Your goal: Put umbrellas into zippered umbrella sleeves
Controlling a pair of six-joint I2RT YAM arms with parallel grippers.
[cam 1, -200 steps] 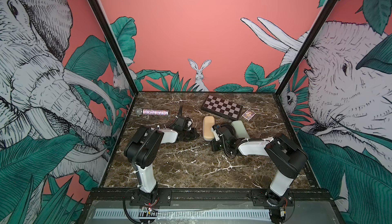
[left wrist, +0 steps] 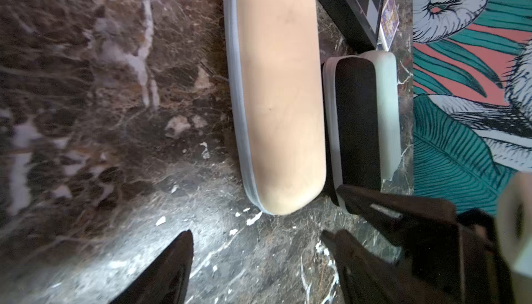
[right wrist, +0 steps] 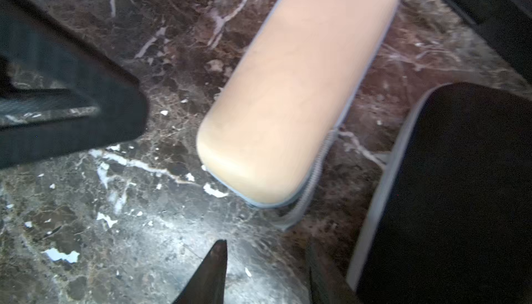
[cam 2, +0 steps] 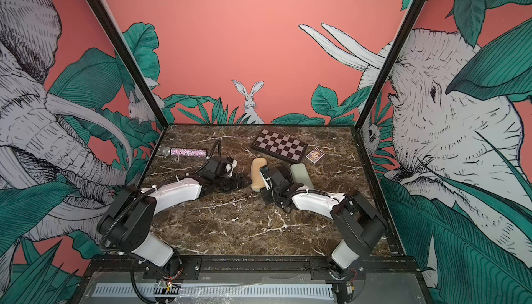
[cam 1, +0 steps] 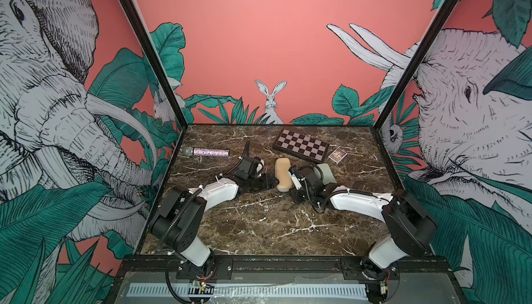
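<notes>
A beige rounded case (cam 1: pixel 283 174) with a grey zip seam lies flat on the table between the two grippers. In the right wrist view a grey strip (right wrist: pixel 317 175) hangs off its near right corner. To its right lie a black case (left wrist: pixel 357 118) and a pale green case (left wrist: pixel 389 107), largely covered by the right arm from above. My left gripper has its fingers apart, short of the beige case's near end, nothing between them. My right gripper is also open and empty, close to that end. No umbrella can be made out.
A checkered board (cam 1: pixel 302 145) lies at the back, with a small card box (cam 1: pixel 337 155) to its right. A glittery microphone (cam 1: pixel 210 152) rests at the back left. The table's front half is clear. The two grippers are close together.
Over the last second my left gripper has moved right to the beige case. My right gripper went slightly right beside that case. The case looks unmoved.
</notes>
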